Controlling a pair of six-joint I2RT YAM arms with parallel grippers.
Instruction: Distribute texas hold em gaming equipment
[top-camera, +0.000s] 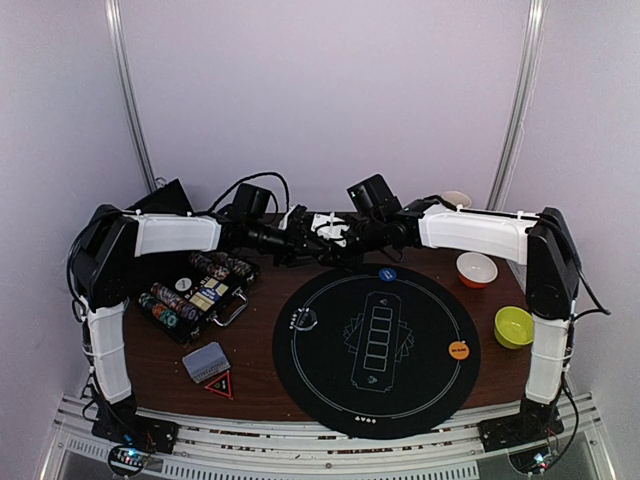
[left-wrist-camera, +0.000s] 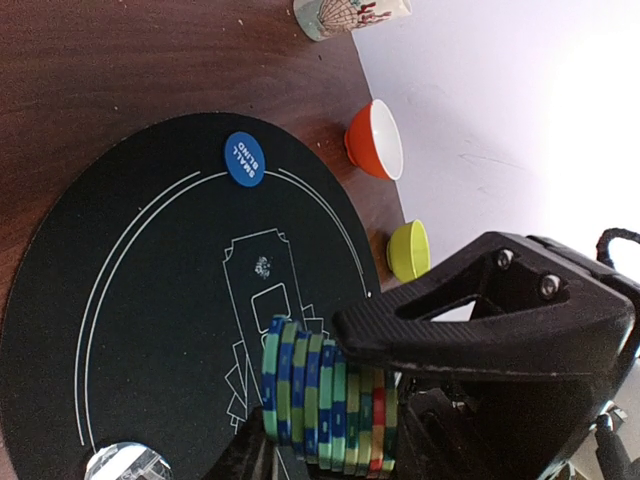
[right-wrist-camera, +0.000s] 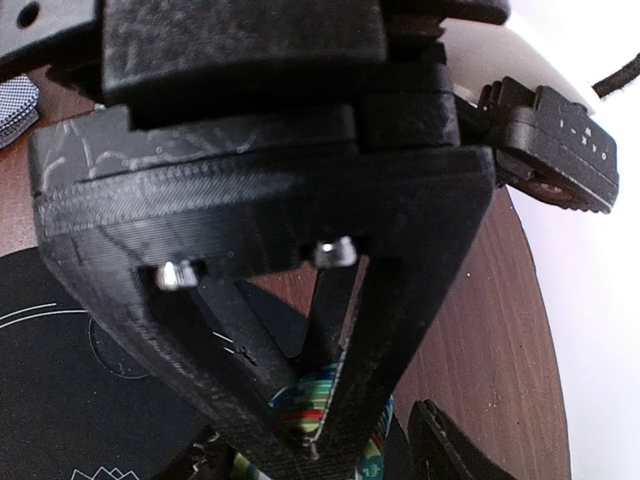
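A stack of green, blue and red-edged poker chips (left-wrist-camera: 330, 405) is pinched crosswise between the fingertips of my left gripper. My right gripper stands part open around the same stack, one finger on each side, as the right wrist view shows. The left gripper's black body covers much of the chips (right-wrist-camera: 300, 400) there. From above, both grippers meet over the far edge of the round black poker mat (top-camera: 330, 375), and the arms hide the stack. The small blind button (top-camera: 387, 274) is on the mat's far side, the orange button (top-camera: 459, 350) on its right.
An open chip case (top-camera: 195, 290) lies at the left. In front of it are a grey card box (top-camera: 206, 362) and a red-edged triangle (top-camera: 219, 385). An orange bowl (top-camera: 477, 269) and a green bowl (top-camera: 514, 327) stand along the right edge. The mat's middle is clear.
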